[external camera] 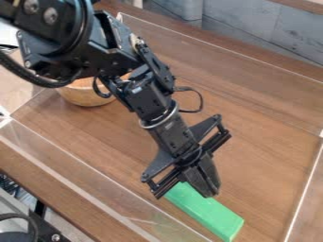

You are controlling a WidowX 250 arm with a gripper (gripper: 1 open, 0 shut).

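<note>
A long green block (214, 216) lies on the wooden table near its front right. The black gripper (198, 183) reaches down from the upper left, its tips at the upper left end of the block and partly covering it. The gripper looks shut; whether it touches the block I cannot tell.
A light wooden bowl (81, 95) stands at the upper left, largely hidden behind the arm. The wooden tabletop (252, 104) is clear to the right and behind. Pale wall panels (265, 24) border the back, and clear edging runs along the front left.
</note>
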